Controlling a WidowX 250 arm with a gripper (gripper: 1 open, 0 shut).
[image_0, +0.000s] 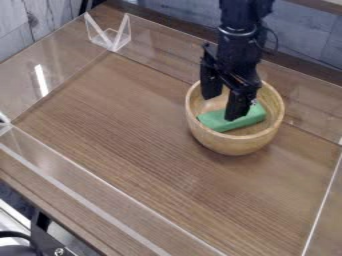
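A round tan wooden bowl (214, 140) sits right of centre on the wooden table, with a green block (234, 119) lying inside it. My black gripper (227, 98) hangs over the bowl from the top, open, its fingers reaching down close above the green block. The bowl's back part is partly hidden behind the gripper.
A clear plastic V-shaped object (110, 32) stands at the back left. The table (100, 150) is clear across the left and front. A dark cable or part shows at the bottom-left corner.
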